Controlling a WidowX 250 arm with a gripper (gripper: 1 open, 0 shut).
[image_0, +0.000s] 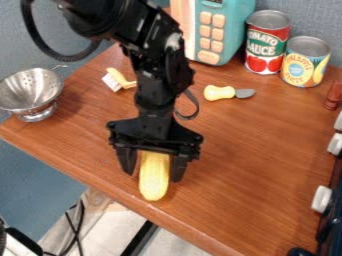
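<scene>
The black gripper (154, 160) hangs low near the front edge of the wooden table, its two fingers on either side of a long yellow object (154, 180), like a toy corn cob. The object's lower part sticks out below the fingers toward the table edge; whether the fingers press on it is hard to tell.
A metal colander (30, 95) sits at the left edge, a small knife (227, 93) mid-back. Two cans (266, 45) (305, 65) and a teal toy microwave (215, 25) stand at the back. A dark appliance (331, 200) lines the right edge. The table's right middle is clear.
</scene>
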